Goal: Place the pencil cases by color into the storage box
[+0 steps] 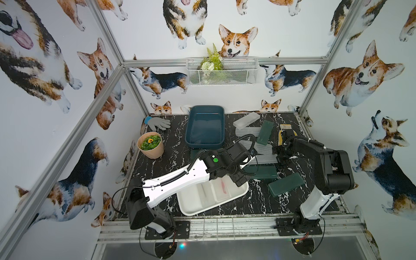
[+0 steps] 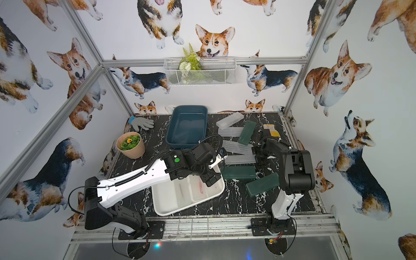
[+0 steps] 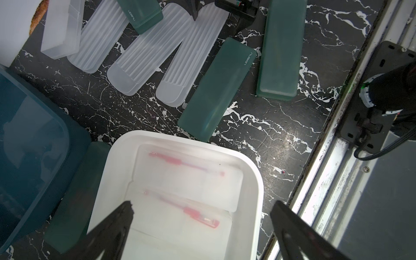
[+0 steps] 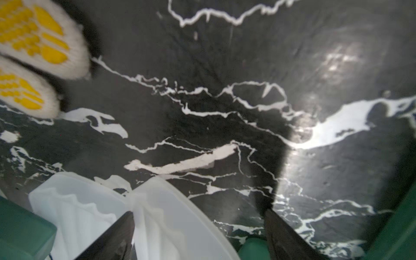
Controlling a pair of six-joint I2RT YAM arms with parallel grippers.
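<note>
The white box [image 3: 255, 173] holds translucent white cases [image 3: 190, 173] with pink objects inside; the dark blue box [image 1: 187, 140] behind it looks empty inside. Over the white box, my left gripper stands open with nothing between its fingers. At the right ends of the ribbed clear cases [image 1: 260, 149], my right gripper is partly open. One clear case's end [image 4: 173, 221] shows between its fingers in the right wrist view; contact cannot be told. Green cases lie behind [image 1: 265, 132] and in front [image 1: 286, 184] of them.
Another green case [image 3: 78, 199] lies between the two boxes. A plain clear case [image 1: 247, 120] is at the back. Yellow-and-white gloves [image 4: 47, 43] rest near my right gripper. A potted plant [image 1: 150, 147] and grey glove [image 1: 158, 124] occupy the left side.
</note>
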